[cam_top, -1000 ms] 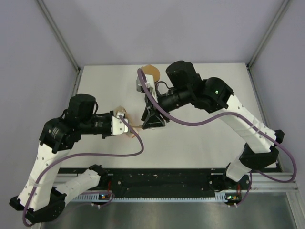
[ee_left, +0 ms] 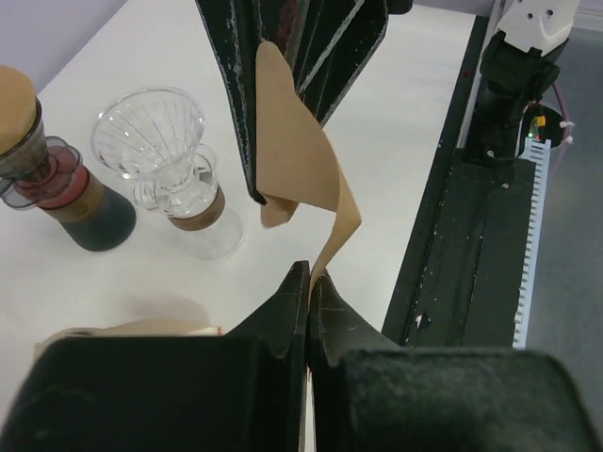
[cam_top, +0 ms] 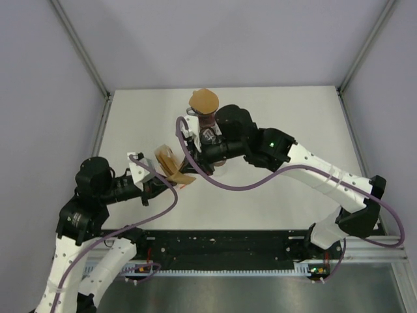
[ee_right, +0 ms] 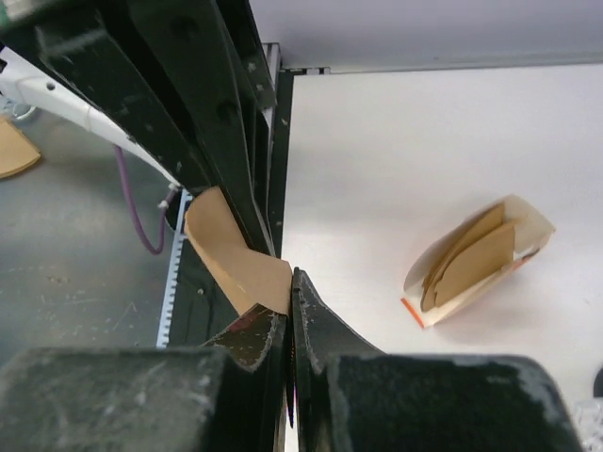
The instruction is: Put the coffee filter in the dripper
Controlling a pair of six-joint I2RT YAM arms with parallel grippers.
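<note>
A tan coffee filter (ee_left: 297, 160) hangs between my two grippers near the middle of the table. My left gripper is shut on one end of it. My right gripper is also shut on the filter, at its other end. The glass dripper (ee_left: 146, 132) stands on its carafe behind them in the left wrist view; in the top view the right arm largely hides it.
An opened pack of filters (ee_right: 480, 254) lies on the white table (cam_top: 300, 202). A second dripper with a paper filter in it stands on a dark carafe at the back, beside the first dripper. The table's outer parts are clear.
Both arms have shifted: the left gripper has come down toward the front, the right arm has moved left, and the filter between them now shows more broadly.
</note>
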